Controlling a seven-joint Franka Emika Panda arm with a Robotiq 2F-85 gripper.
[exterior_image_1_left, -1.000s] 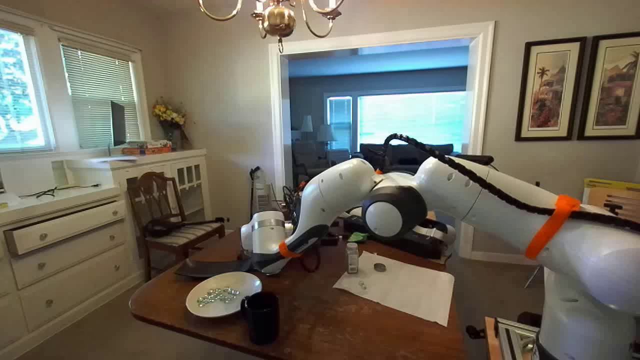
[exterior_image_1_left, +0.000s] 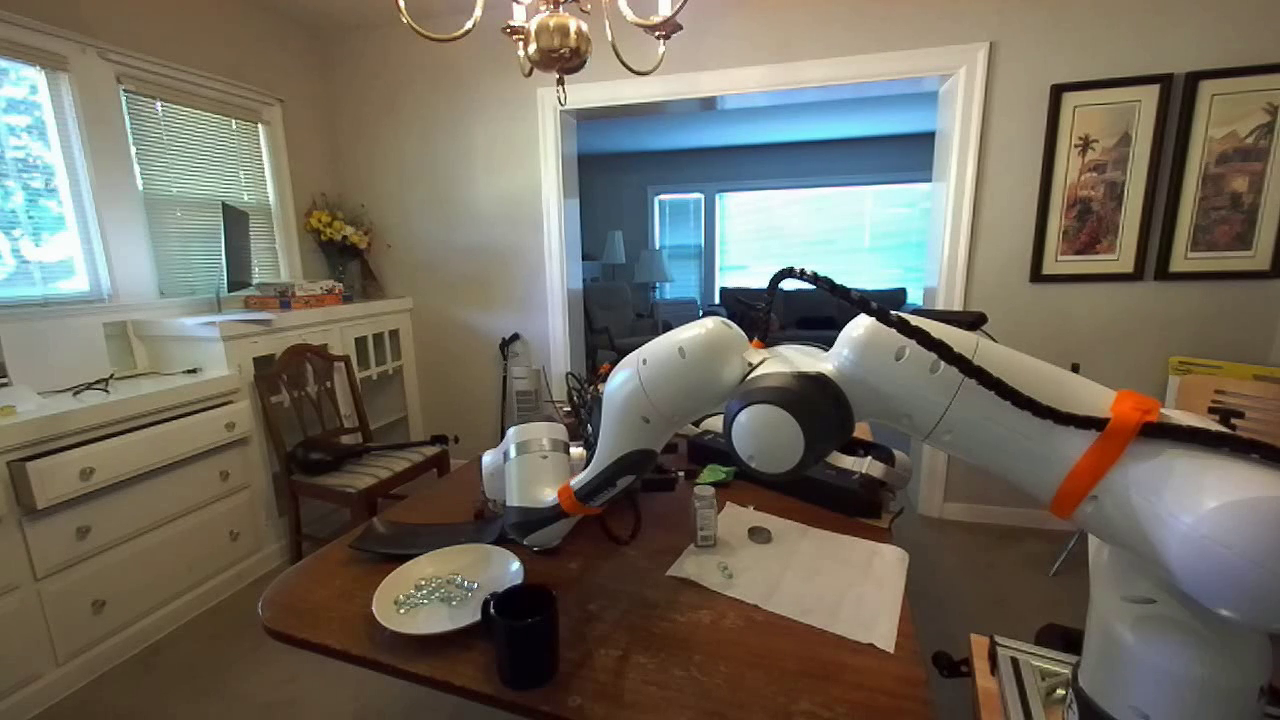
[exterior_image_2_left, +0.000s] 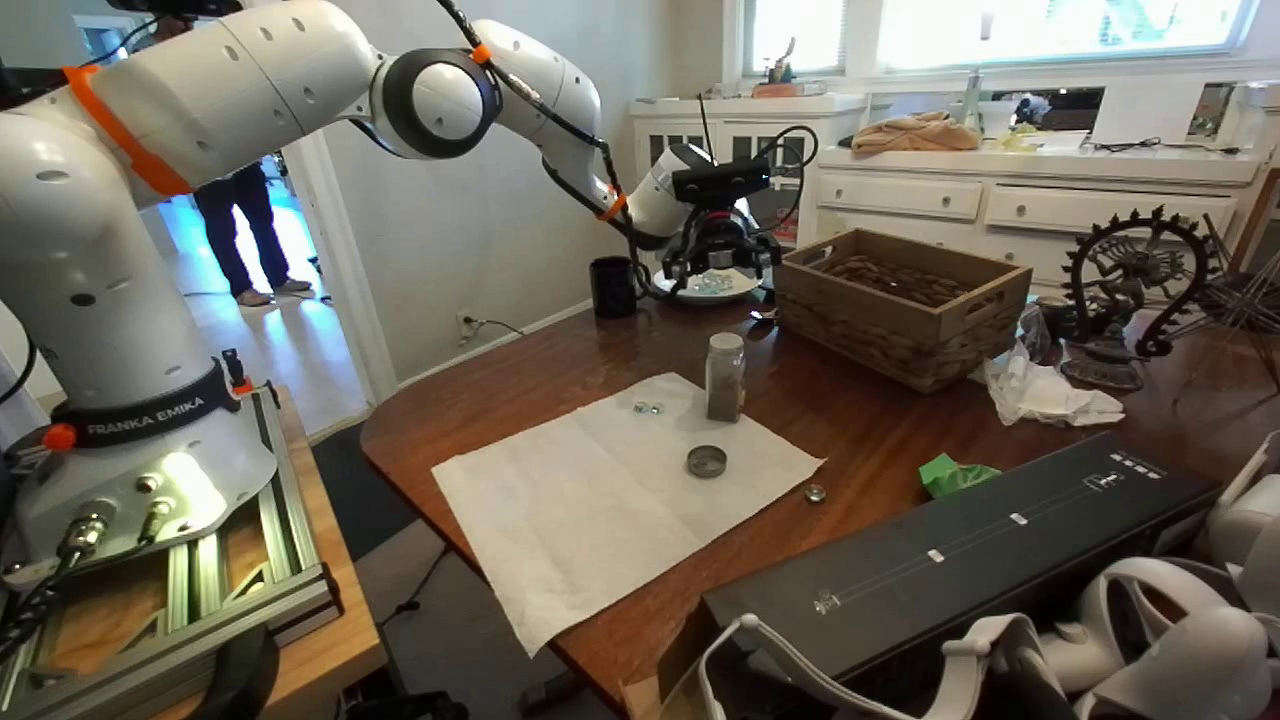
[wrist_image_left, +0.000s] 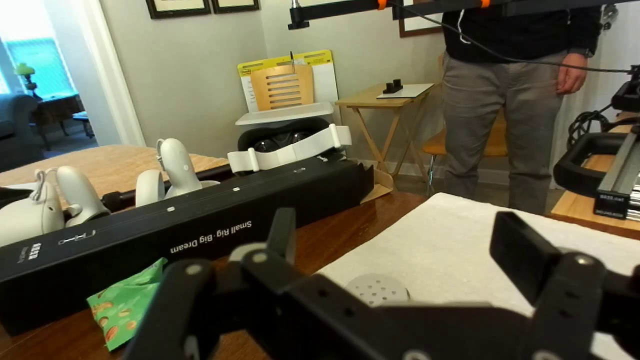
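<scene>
Spread apart, the black fingers of my gripper are open in the wrist view, with nothing seen between them. In exterior view 2 the gripper (exterior_image_2_left: 722, 254) is at the far side of the table, in front of the white plate (exterior_image_2_left: 750, 293). Clear glass beads (exterior_image_1_left: 437, 590) lie on that plate. A clear jar (exterior_image_2_left: 725, 382) stands upright on the white paper (exterior_image_2_left: 564, 528). A few loose beads (exterior_image_2_left: 648, 408) and a round perforated lid (exterior_image_2_left: 707, 461) lie near it. Low in the wrist view, the lid (wrist_image_left: 375, 289) shows beyond the gripper.
A black mug (exterior_image_1_left: 523, 636) stands beside the plate. The wooden crate (exterior_image_2_left: 906, 318) is right of the gripper in exterior view 2. A long black box (exterior_image_2_left: 960, 564), headset gear (exterior_image_2_left: 1152, 636) and green wrapper (exterior_image_2_left: 955, 475) occupy another side. Bare table (exterior_image_2_left: 516, 372) lies between mug and paper.
</scene>
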